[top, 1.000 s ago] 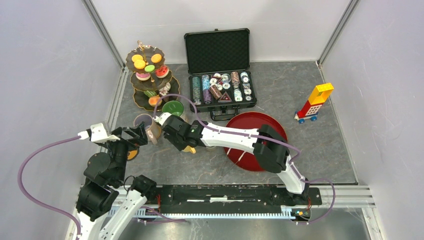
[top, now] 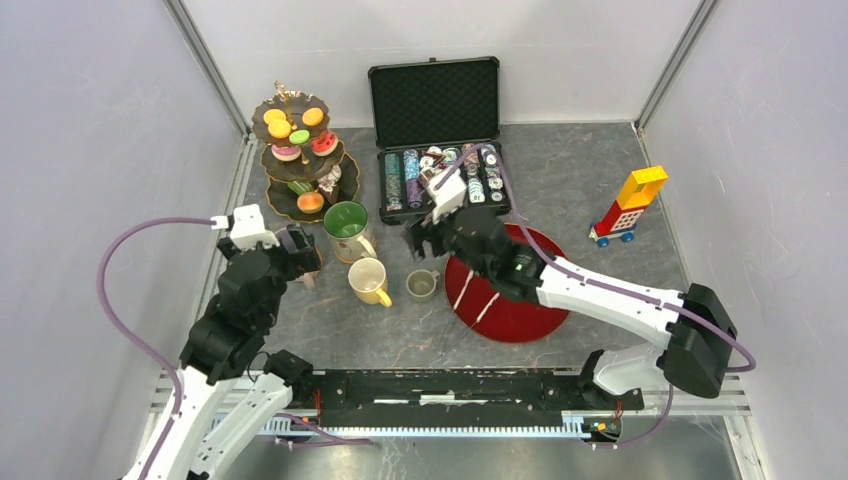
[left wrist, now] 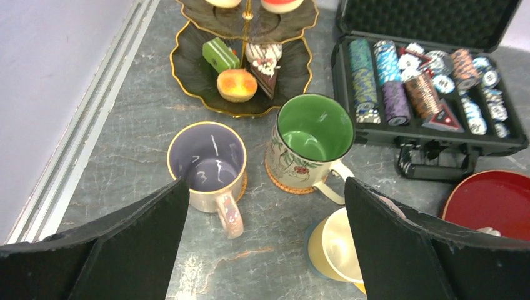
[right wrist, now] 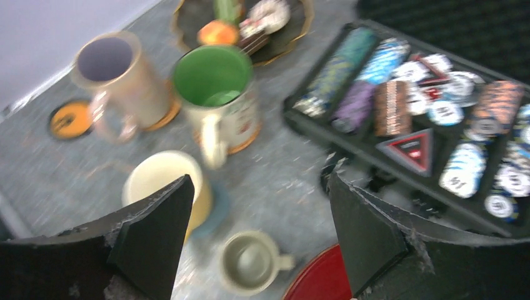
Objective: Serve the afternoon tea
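A purple-lined mug (left wrist: 206,181) and a green-lined mug (left wrist: 306,159) stand on coasters. In front of them is a cream-yellow mug (top: 368,280) on a blue coaster (right wrist: 219,212). A small grey cup (top: 421,285) sits beside the red tray (top: 530,322), which carries two thin white utensils (top: 487,307). At the back left rises the tiered stand (top: 350,185) with toy cakes. My left gripper is open above the purple mug. My right gripper is also open, its fingers apart and empty, above the area between the green mug and the tray.
An open black case of poker chips (top: 445,190) stands at the back middle. A toy-block cart (top: 625,208) is far right. An orange-and-black coaster (right wrist: 70,119) lies bare at the left. The grey floor at front and right is clear.
My right arm has swung right and up, away from the cream-yellow mug, uncovering it and the grey cup. My left gripper has moved forward and right, over the purple mug. The mugs have stayed put.
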